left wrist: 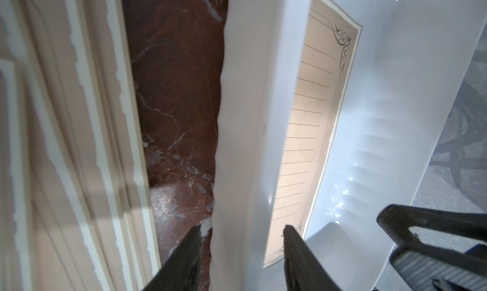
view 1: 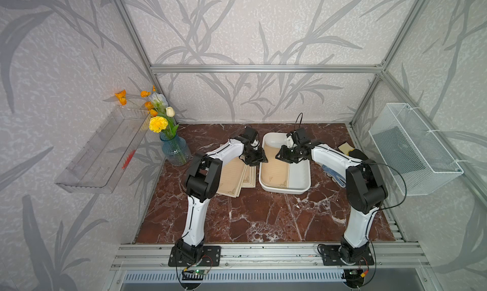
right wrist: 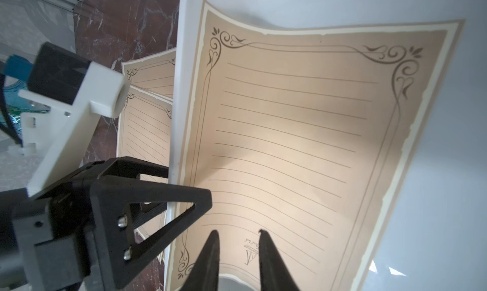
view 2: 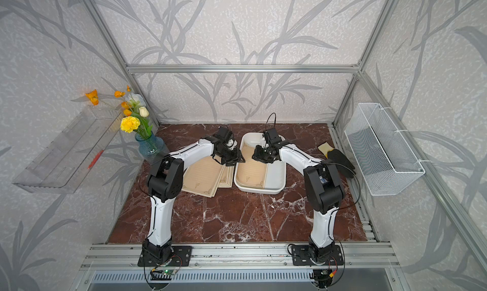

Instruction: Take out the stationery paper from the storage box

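A white storage box (view 1: 298,182) holds a tan sheet of stationery paper (view 1: 273,174) with scrolled corners; in the right wrist view the sheet (right wrist: 294,138) is slightly curved. My left gripper is part open over the box's left wall, its fingers either side of that rim. My right gripper is over the sheet inside the box, fingertips close together; whether anything is between them is hard to see. More sheets (view 1: 228,184) lie in a loose pile just left of the box.
A glass vase of flowers (view 1: 175,149) stands at the back left. A clear tray (view 1: 101,159) and white mesh basket (view 1: 411,154) hang at the sides. Dark items (view 2: 338,161) lie at the right. The front of the table is clear.
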